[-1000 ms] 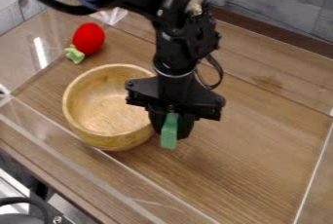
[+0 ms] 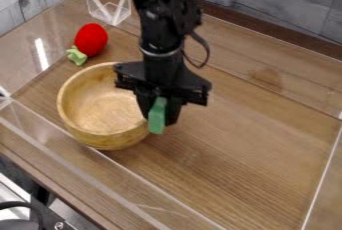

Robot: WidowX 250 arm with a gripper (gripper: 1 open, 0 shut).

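My gripper (image 2: 159, 98) is at the centre, pointing down and shut on a green object (image 2: 158, 116) that hangs just below its fingers, at the right rim of a wooden bowl (image 2: 88, 110). The lower end of the green object is beside the bowl's rim; whether it touches is unclear.
A red object (image 2: 90, 38) and a small green item (image 2: 78, 56) lie at the back left, near a clear plastic holder (image 2: 114, 6). The wooden table (image 2: 247, 154) is clear on the right and in front.
Compared with earlier, my gripper and the green object in it have moved back and slightly left, higher in the view, toward the bowl's right side.
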